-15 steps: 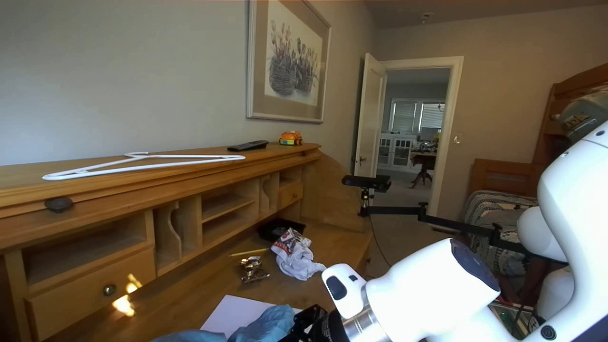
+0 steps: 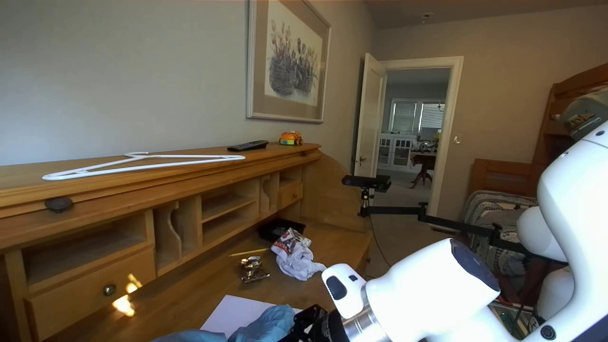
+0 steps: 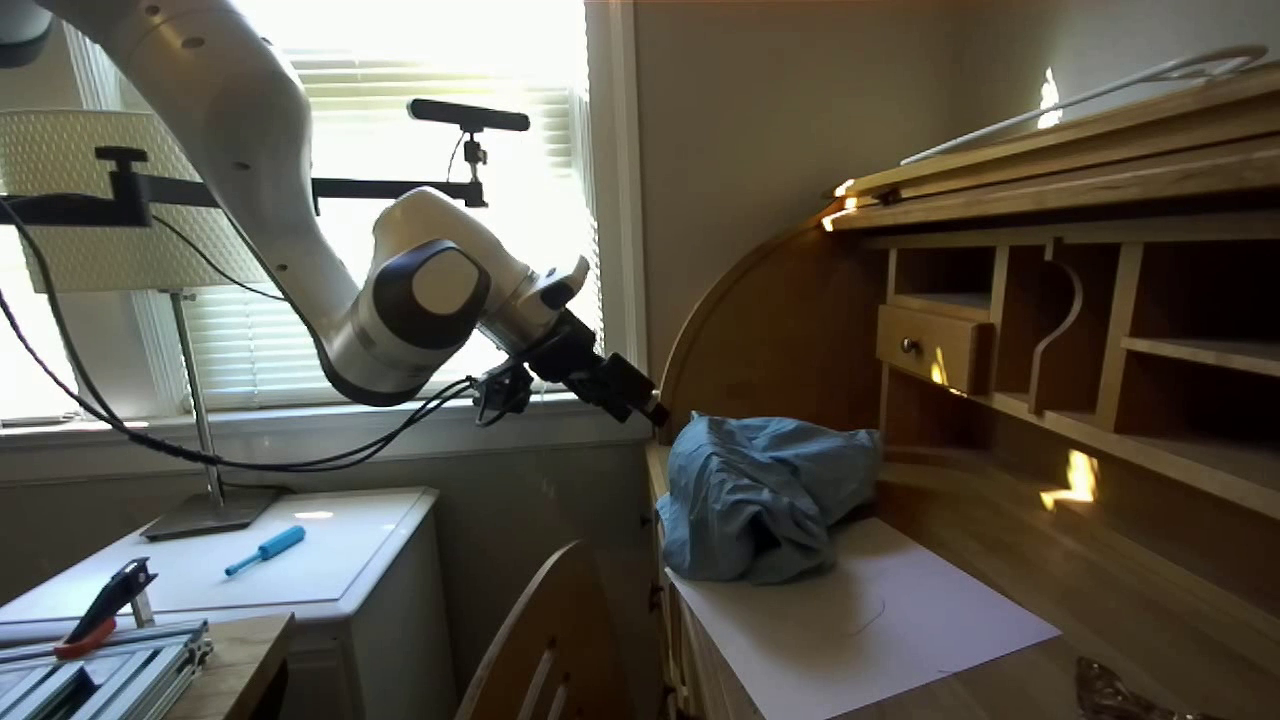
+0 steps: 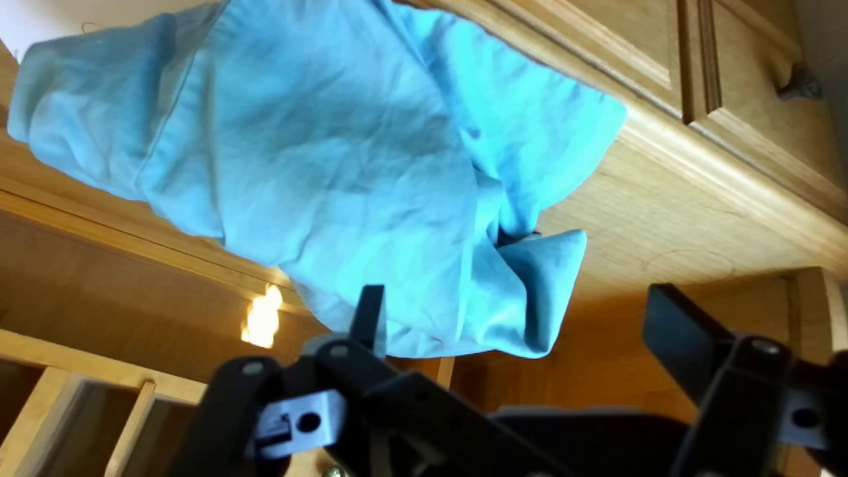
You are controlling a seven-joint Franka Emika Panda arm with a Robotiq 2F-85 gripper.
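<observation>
A crumpled blue cloth [image 3: 768,486] lies heaped on the desk, partly over a white sheet of paper [image 3: 888,636]. In the wrist view the cloth [image 4: 342,159] fills the upper middle, beyond my fingertips. My gripper is open, its two black fingers wide apart with no cloth gripped between them. From the second exterior view, the gripper [image 3: 642,408] hangs at the desk's window-side edge, just above and beside the cloth. In the first exterior view only the top of the cloth [image 2: 268,325] shows at the bottom edge.
On the desk lie a shiny metallic object [image 2: 252,268], a yellow pencil [image 2: 249,252], a white cloth [image 2: 299,263] and a black tray [image 2: 279,228]. A white hanger [image 2: 142,162], a remote [image 2: 248,146] and a toy truck [image 2: 291,137] rest on top. Cubbyholes line the back.
</observation>
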